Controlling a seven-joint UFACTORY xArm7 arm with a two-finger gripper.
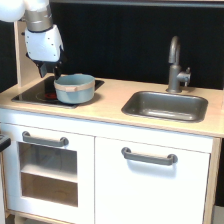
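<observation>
A grey-blue pot stands upright on the black stovetop at the left of the wooden counter. Just above and behind the pot's left rim hangs my gripper, pointing down from the white arm. Its dark fingers are small against the black backdrop, so whether they are apart or together is unclear. Contact between fingers and pot cannot be made out.
To the right, a metal sink is set into the counter, with a dark faucet behind it. Bare counter lies between stove and sink. Below are an oven door and a white cabinet door with grey handles.
</observation>
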